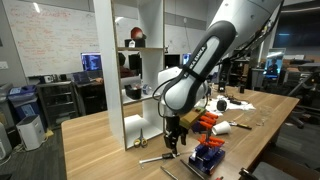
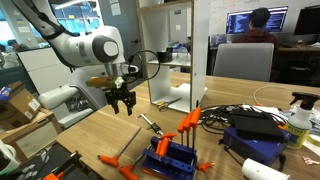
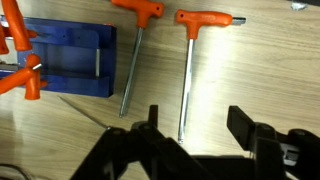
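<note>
My gripper has its dark fingers partly open in the wrist view, with nothing gripped between them. An orange T-handle tool (image 3: 188, 75) lies on the wood, its metal shaft running down into the gap between the fingers as seen from above. To its left rests a second orange-handled tool (image 3: 131, 75). A blue rack (image 3: 72, 62) holding more orange-handled tools is at the upper left. In exterior view 2, the gripper (image 2: 120, 101) hangs over the table, left of the rack (image 2: 172, 156); its height above the tools is hard to judge.
A white shelf unit (image 1: 132, 70) rises behind the arm. Near the rack are a white roll (image 2: 262, 171), a dark box with cables (image 2: 255, 120) and a spray bottle (image 2: 300, 117). Bare tabletop (image 1: 88, 145) extends to the left in exterior view 1.
</note>
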